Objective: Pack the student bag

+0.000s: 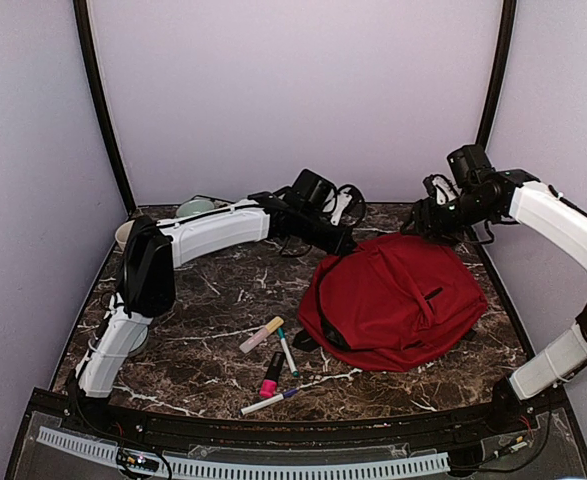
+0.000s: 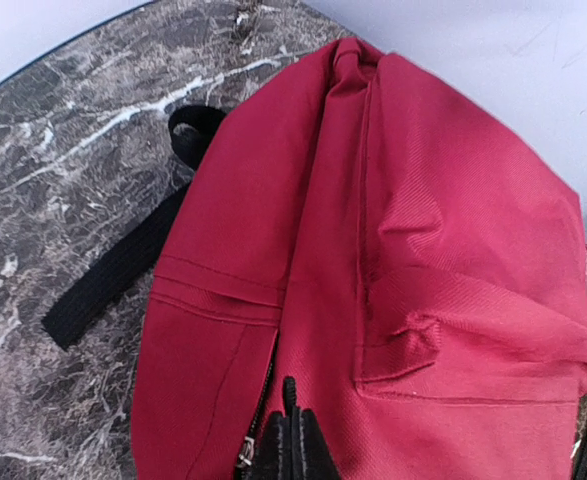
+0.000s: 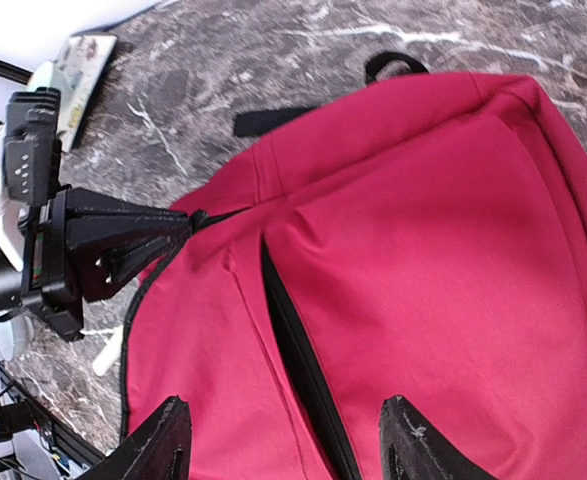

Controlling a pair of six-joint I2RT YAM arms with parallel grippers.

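Observation:
A red fabric bag (image 1: 383,310) lies flat on the marble table at the right, with black straps beside it. My left gripper (image 1: 338,240) is over the bag's upper left part; in the left wrist view its shut tips (image 2: 291,430) are by a zipper. The right wrist view shows that gripper reaching in from the left near the zipper edge. My right gripper (image 1: 433,215) is over the bag's back right, open, its fingertips at the bottom of the right wrist view above the fabric and a dark slit.
Markers (image 1: 268,402), a highlighter (image 1: 261,333) and a pink-capped item (image 1: 271,378) lie left of the bag. A cup (image 1: 125,233) and a bowl (image 1: 191,208) stand at the back left, partly behind my left arm. Walls enclose the sides and back.

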